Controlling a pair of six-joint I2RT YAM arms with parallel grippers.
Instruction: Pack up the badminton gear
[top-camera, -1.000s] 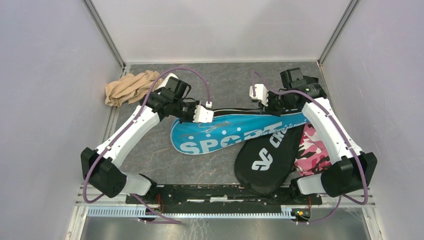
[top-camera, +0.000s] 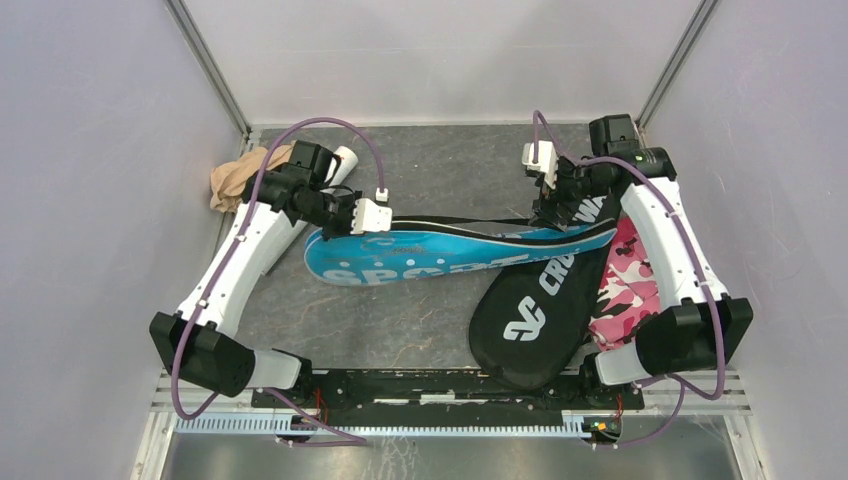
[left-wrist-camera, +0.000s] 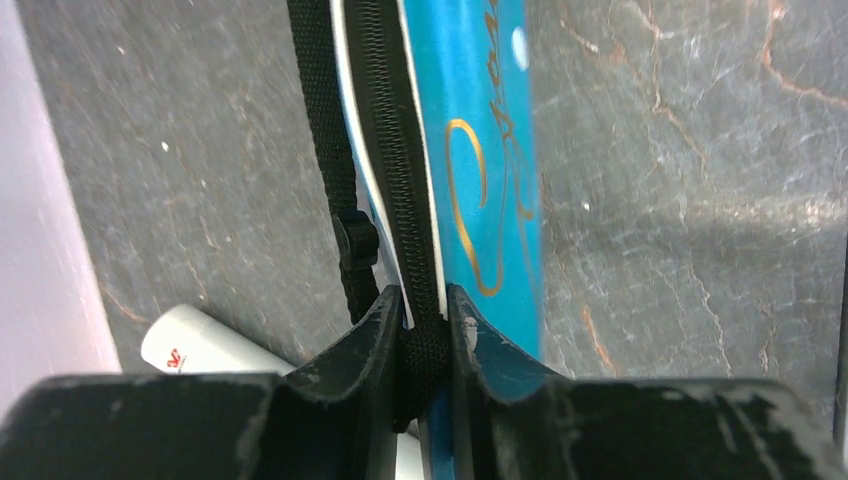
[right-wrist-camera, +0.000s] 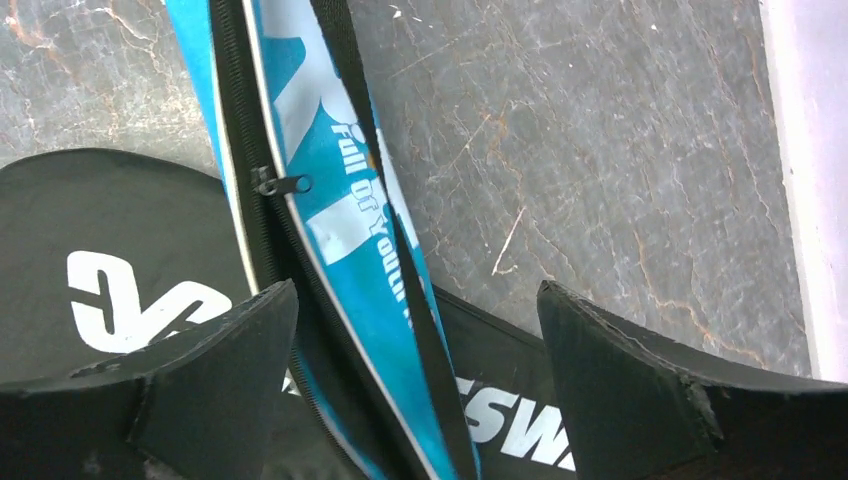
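A blue racket bag (top-camera: 400, 262) with white lettering stretches across the middle of the floor, its zipper edge toward the back. My left gripper is shut on the black end of its zipper, which shows between the fingertips in the left wrist view. My right gripper stands open above the bag's right part, with no contact visible. In the right wrist view the zipper pull (right-wrist-camera: 283, 184) lies on the black zipper band, ahead of the open fingers. Under the bag's right end lies a black racket cover (top-camera: 525, 325) with white lettering.
A pink camouflage bag (top-camera: 628, 285) lies at the right. A tan cloth (top-camera: 243, 178) and a white tube (top-camera: 345, 163) are by the left wall. Grey floor is clear at the back middle and front left.
My left gripper has moved left with the bag's end, and the bag has shifted and tipped. My right gripper has moved right and slightly toward the back; it now stands open.
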